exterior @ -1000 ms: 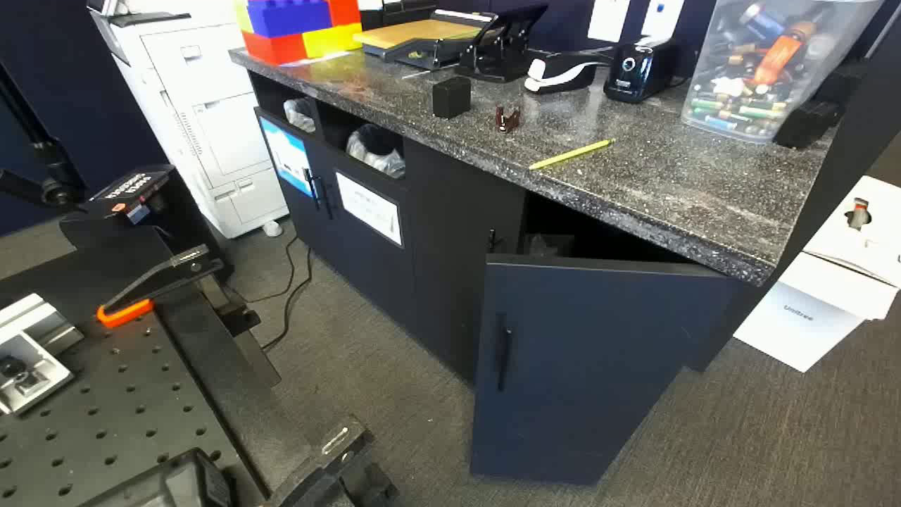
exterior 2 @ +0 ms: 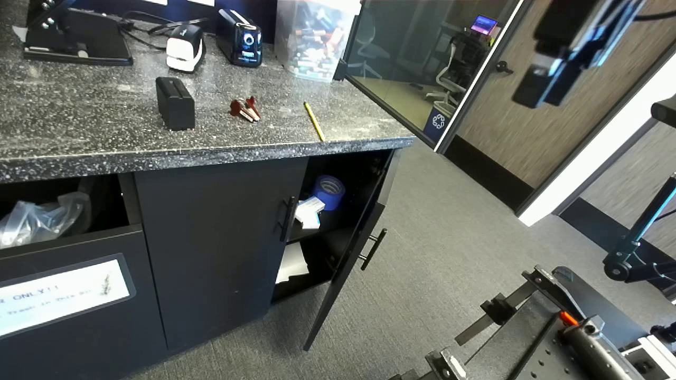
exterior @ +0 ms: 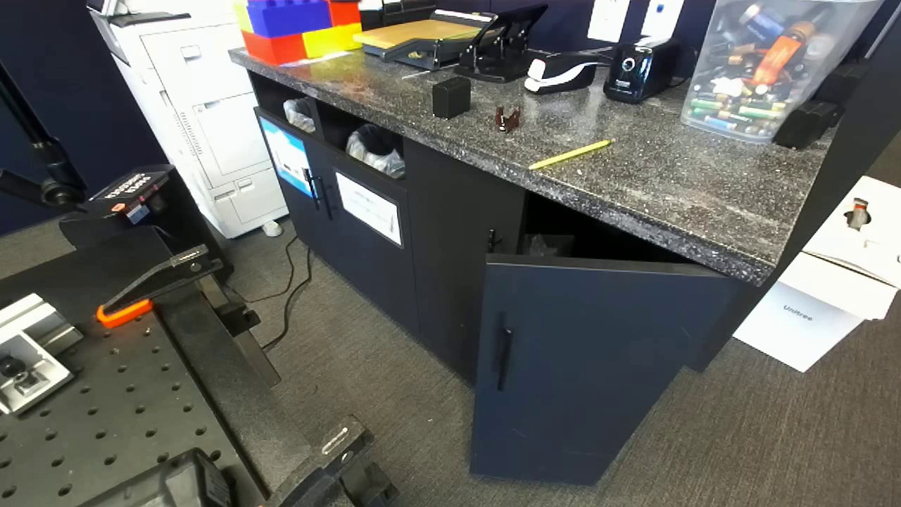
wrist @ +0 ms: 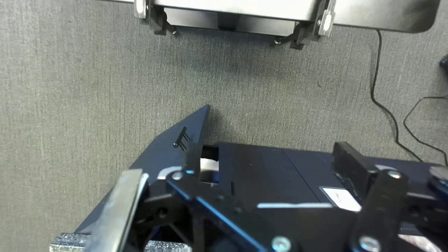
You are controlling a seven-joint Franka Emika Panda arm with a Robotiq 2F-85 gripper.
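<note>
A dark cabinet door [exterior: 591, 363] with a black bar handle [exterior: 505, 359] stands swung out from the cabinet below the speckled counter. In exterior view 2 the door is seen nearly edge-on, its handle [exterior 2: 374, 249] facing the floor space. My gripper is open in the wrist view, its fingers wide apart with nothing held between them. It looks down on the cabinet, with the door [wrist: 168, 138] beyond its left finger. High at the upper right of exterior view 2 my gripper [exterior 2: 542, 95] hangs blurred, well away from the door. Exterior view 1 does not show it.
On the counter [exterior: 667, 177] lie a yellow pencil [exterior: 571, 153], a staple remover [exterior: 507, 119] and a black block [exterior: 451, 97]. Blue tape [exterior 2: 329, 192] sits inside the cabinet. A perforated worktable [exterior: 127, 397] stands opposite, with clear floor between.
</note>
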